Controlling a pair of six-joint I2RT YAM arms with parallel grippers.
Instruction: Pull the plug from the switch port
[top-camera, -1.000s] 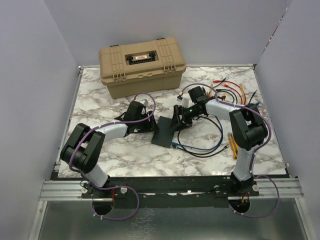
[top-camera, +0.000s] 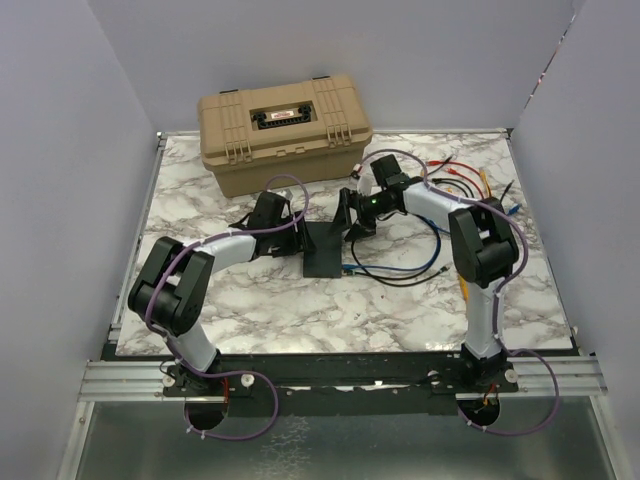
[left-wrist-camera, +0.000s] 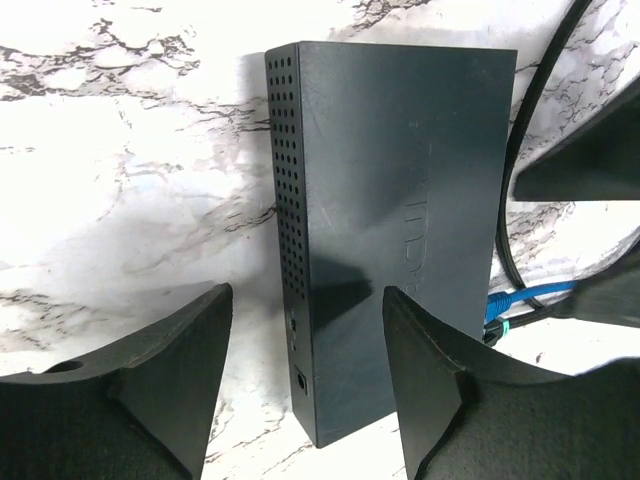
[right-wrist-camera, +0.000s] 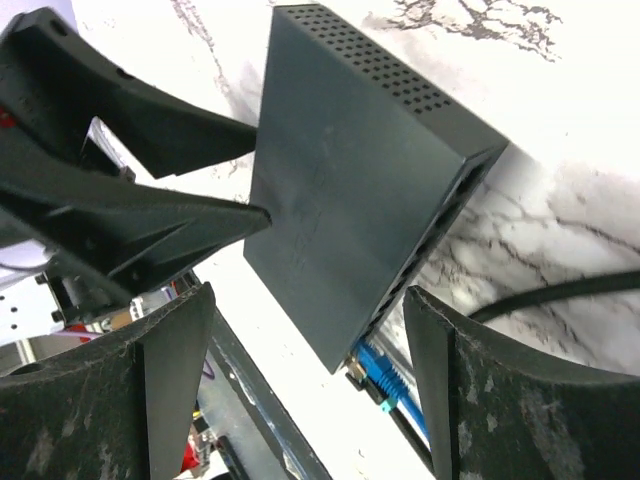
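Observation:
The dark flat switch (top-camera: 322, 262) lies on the marble table between my two grippers. A blue plug (right-wrist-camera: 378, 368) and a black plug (right-wrist-camera: 358, 376) meet its port edge, low in the right wrist view; in the left wrist view the blue plug (left-wrist-camera: 497, 305) shows at its right edge. At the switch's left side is my left gripper (top-camera: 302, 236), open, its fingertips over the vented side; contact cannot be made out. Over the upper right side hangs my right gripper (top-camera: 345, 218), also open, nothing between its fingers and the plugs beyond their tips.
A tan toolbox (top-camera: 285, 140) stands at the back. Blue and black cables (top-camera: 430, 262) curve over the table right of the switch. Several red, yellow and black leads (top-camera: 470, 175) lie at the back right. The front left of the table is clear.
The switch has turned from slanted to nearly straight and shifted slightly. My right gripper has moved left over it, and the left gripper has shifted a little. The cables moved slightly with the switch.

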